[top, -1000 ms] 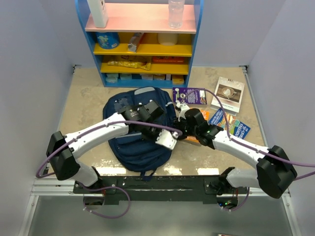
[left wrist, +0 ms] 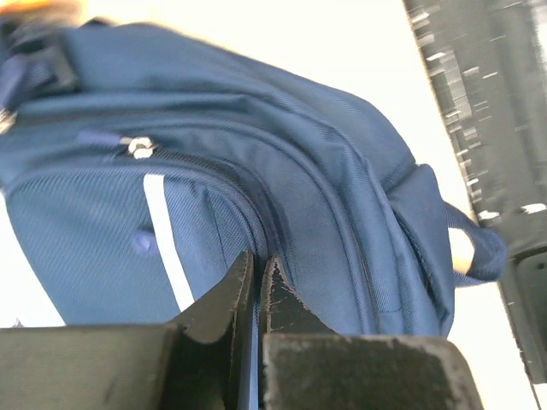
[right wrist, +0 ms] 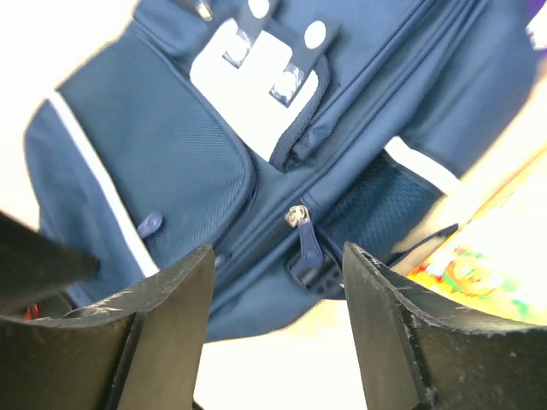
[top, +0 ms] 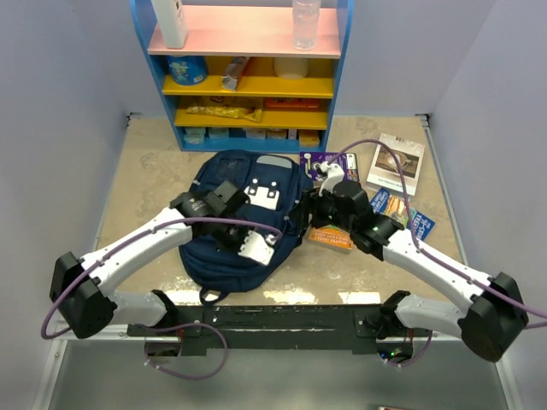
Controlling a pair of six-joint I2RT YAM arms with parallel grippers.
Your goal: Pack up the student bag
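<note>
A navy-blue backpack (top: 218, 265) lies on the floor in front of the shelf, with a white flap fastener (top: 263, 195) on its front. In the left wrist view my left gripper is shut on the backpack's fabric, at the curved seam of its zipped part. A zipper pull (left wrist: 139, 147) lies up and left of those fingertips. My right gripper stands open over the backpack's right side. Between its fingers, from the camera's side, shows a zipper pull (right wrist: 299, 218); neither finger is seen touching it.
An orange book (top: 332, 239), a purple book (top: 342, 167), a blue book (top: 422, 224) and a white book (top: 396, 162) lie to the right. The shelf (top: 248, 85) with several goods stands behind. Bare floor shows at the left.
My left gripper has moved left and a little toward the front edge. The backpack has turned, its bottom strap shifting left. My right gripper has risen and drawn back and slightly right from its earlier place.
</note>
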